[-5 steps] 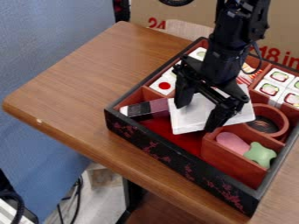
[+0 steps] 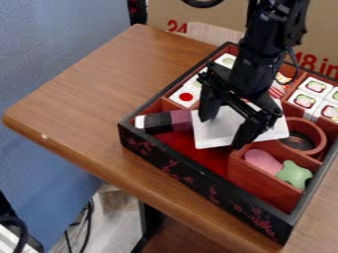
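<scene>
My black gripper [image 2: 231, 114] hangs over the middle of a black and red compartment box [image 2: 172, 158], its fingers down at a white flat piece [image 2: 271, 129]. Whether it is shut on that piece is hidden. A dark and pink block [image 2: 168, 121] lies in the left of the box. White tiles with red marks [image 2: 187, 97] fill compartments at the back and at the right [image 2: 310, 94]. A pink oval [image 2: 262, 160], a green piece [image 2: 294, 173] and a dark round item [image 2: 298, 141] lie in the right-hand compartments.
The wooden table [image 2: 93, 89] is bare to the left of the box, its edge dropping off toward a blue partition [image 2: 40, 178]. A cardboard box [image 2: 185, 20] stands behind, and cables hang at the lower left.
My gripper has shifted very slightly over the white piece; otherwise little differs.
</scene>
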